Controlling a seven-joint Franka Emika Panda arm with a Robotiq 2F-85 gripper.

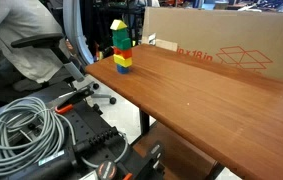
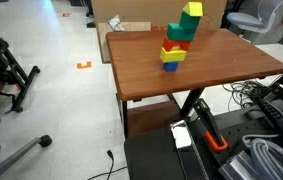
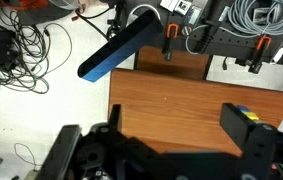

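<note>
A tower of coloured blocks (image 1: pixel 122 51) stands near one edge of the wooden table in exterior view 1. It has blue at the bottom, then yellow, red and green, with a yellow and green piece on top. In exterior view 2 the same tower (image 2: pixel 175 45) rises close to the table's front edge. My gripper is open above the brown tabletop, with nothing between its wide-apart fingers. Small yellow and blue block parts (image 3: pixel 247 113) show beside the right finger in the wrist view; most of the tower is hidden there.
The wooden table (image 1: pixel 201 100) is largely bare away from the tower. A cardboard sheet (image 1: pixel 221 40) stands along its far side. Coiled grey cable (image 1: pixel 26 138) lies on the black robot stand, and an office chair (image 1: pixel 36 42) is beyond the table's left end.
</note>
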